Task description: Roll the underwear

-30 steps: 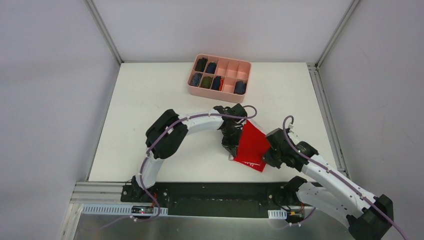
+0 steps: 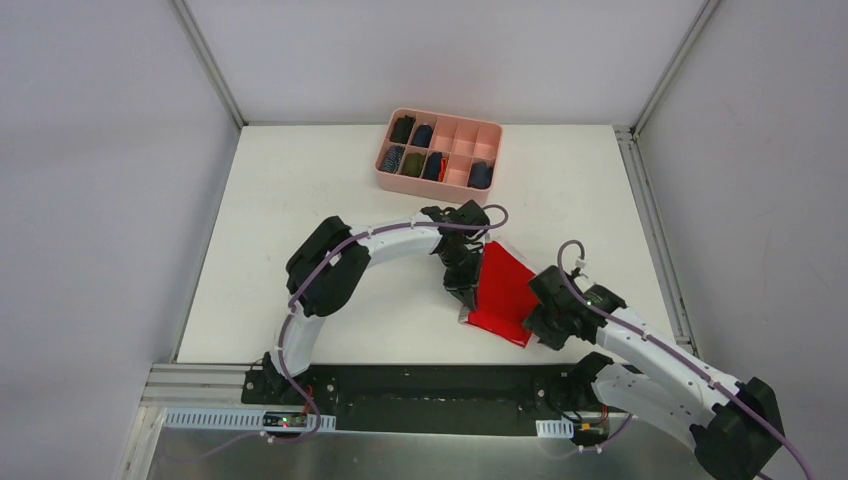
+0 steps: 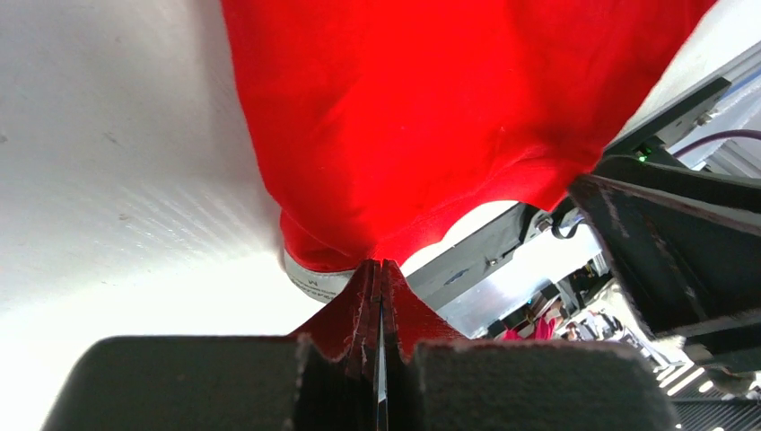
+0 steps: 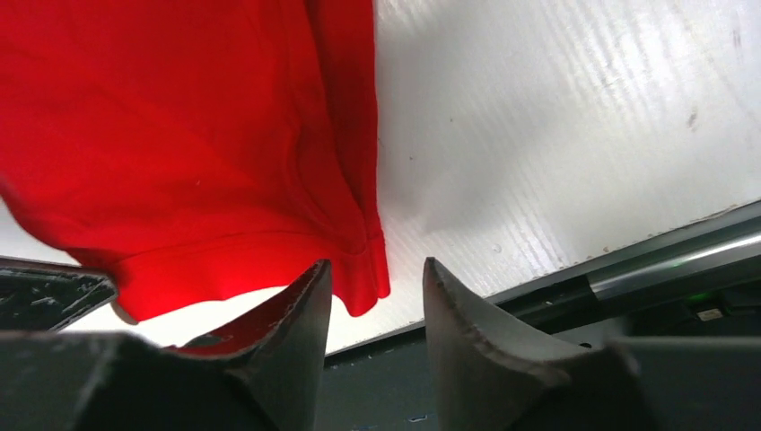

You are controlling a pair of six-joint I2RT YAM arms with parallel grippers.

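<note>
The red underwear [image 2: 503, 292] lies spread on the white table near its front edge, between my two grippers. In the left wrist view it shows as red cloth [image 3: 431, 108] with a grey waistband [image 3: 310, 280] by the tips of my left gripper, which is shut; whether cloth is between its tips cannot be told. In the right wrist view my right gripper is part open, its tips just beside the folded corner [image 4: 359, 278] of the red cloth.
A pink divided box [image 2: 470, 140] holding several dark rolled items and a red one stands at the back middle. The table [image 2: 280, 190] is clear at the left and back right. The front edge is close below the cloth.
The right arm has shifted slightly toward the front edge at the cloth's lower corner. The left gripper has moved slightly up and to the left in the top view.
</note>
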